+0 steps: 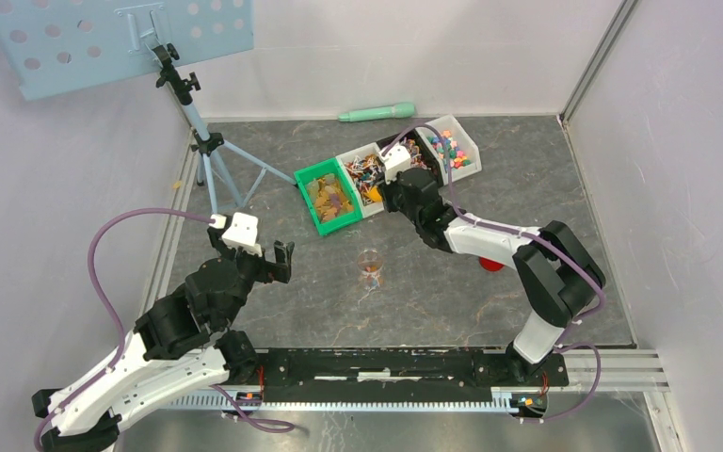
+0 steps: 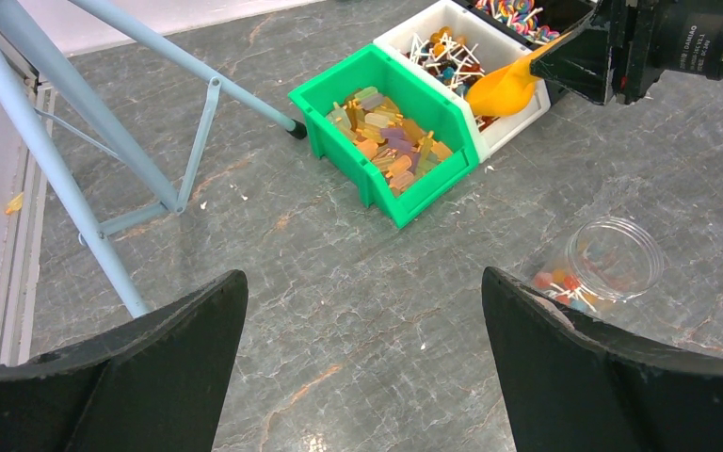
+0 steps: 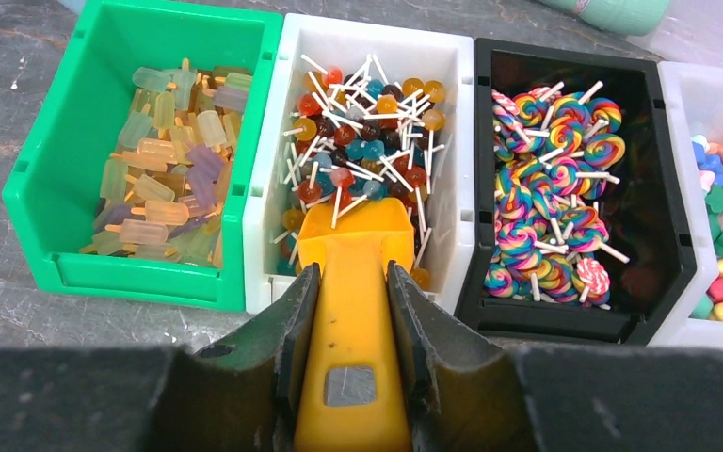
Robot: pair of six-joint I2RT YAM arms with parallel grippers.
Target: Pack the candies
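My right gripper is shut on the handle of a yellow scoop (image 3: 350,330). The scoop's bowl lies in the near end of a white bin (image 3: 264,198) among round lollipops (image 3: 377,122); some lollipops overlap its edge, and how full it is I cannot tell. A clear jar (image 2: 621,254) stands on the floor with a few round lollipops at its bottom. My left gripper is open and empty, well left of the jar.
A green bin (image 3: 141,292) of popsicle-shaped candies adjoins the white bin's left side. To the right are a black bin (image 3: 565,325) of swirl lollipops and another white bin (image 3: 706,341) of colourful candies. A red lid (image 1: 491,265) lies partly under the right arm. Tripod legs (image 1: 221,174) stand at left.
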